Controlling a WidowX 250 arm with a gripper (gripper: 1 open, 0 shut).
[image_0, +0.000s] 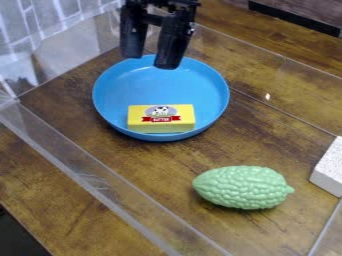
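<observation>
My black gripper (152, 42) hangs at the top over the back of a blue plate (114, 105), its two dark fingers apart with nothing visible between them. A yellow butter box (160, 118) with a cow label lies in the front part of the plate. A green bumpy gourd-like object (243, 187) lies on the wooden table to the front right of the plate.
A white block (330, 166) sits at the right edge. Clear plastic walls run along the left and across the front of the wooden table (80, 200). The table's back right is clear.
</observation>
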